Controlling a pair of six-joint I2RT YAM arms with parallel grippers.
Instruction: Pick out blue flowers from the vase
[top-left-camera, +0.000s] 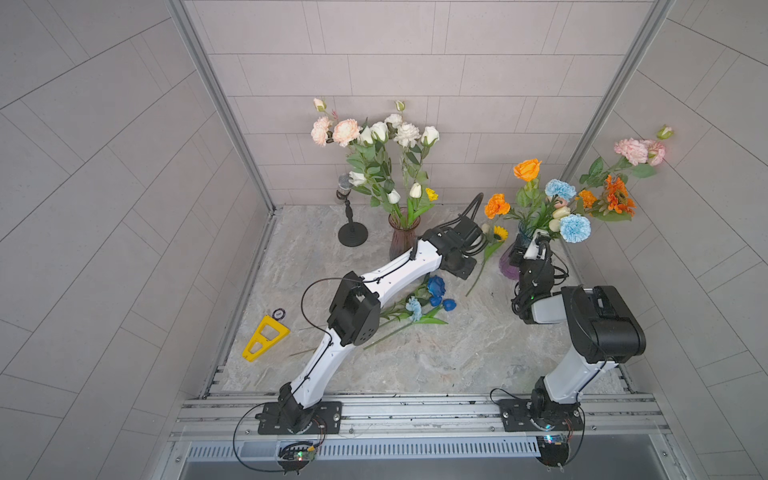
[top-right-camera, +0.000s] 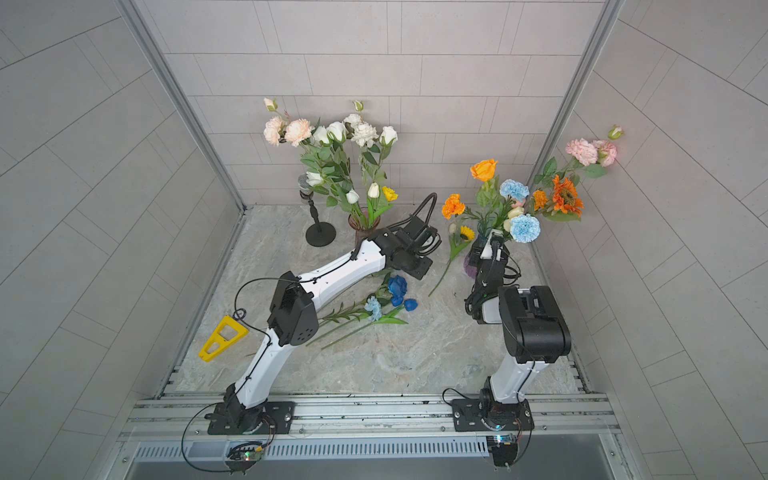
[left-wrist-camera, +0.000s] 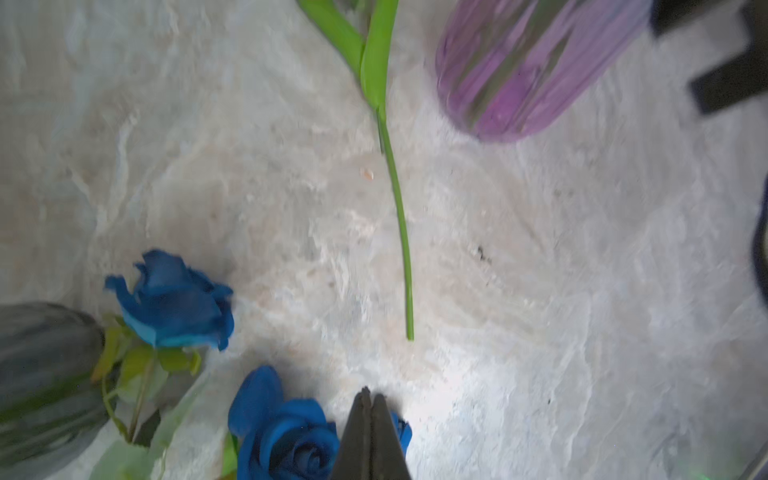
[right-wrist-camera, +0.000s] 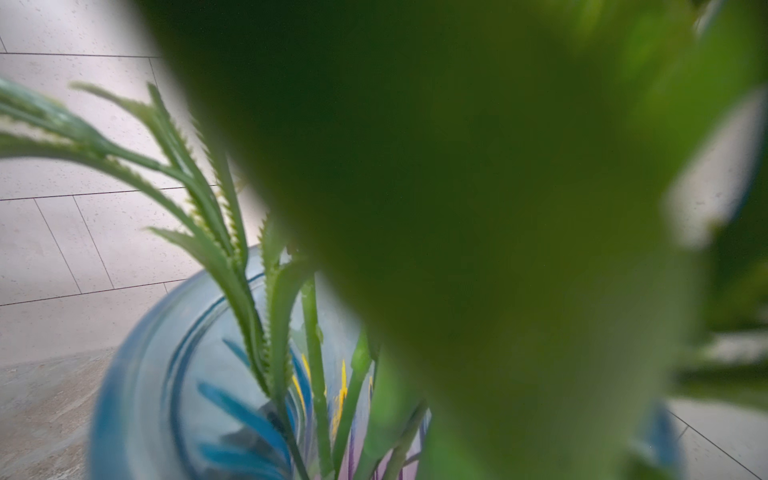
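Observation:
Light blue flowers (top-left-camera: 575, 228) stand among orange ones in the purple-and-blue vase (top-left-camera: 510, 262) at the right. My right gripper (top-left-camera: 537, 240) is at that vase's neck. Its fingers are hidden, with a big blurred leaf (right-wrist-camera: 480, 240) covering much of the right wrist view beside the vase's rim (right-wrist-camera: 152, 360). My left gripper is shut, with nothing visible between its fingers, pointing down over the table. Dark blue roses (left-wrist-camera: 300, 440) show around its tips. On the table, left of the vase, dark blue flowers (top-left-camera: 436, 286) and a light blue flower (top-left-camera: 413, 305) lie together.
A sunflower (top-left-camera: 501, 233) with a long green stem (left-wrist-camera: 400, 216) lies between the left arm and the vase. Behind stand a brown vase (top-left-camera: 402, 237) of white and pink flowers and a black stand (top-left-camera: 352, 233). A yellow tool (top-left-camera: 265, 337) lies front left; the front right is clear.

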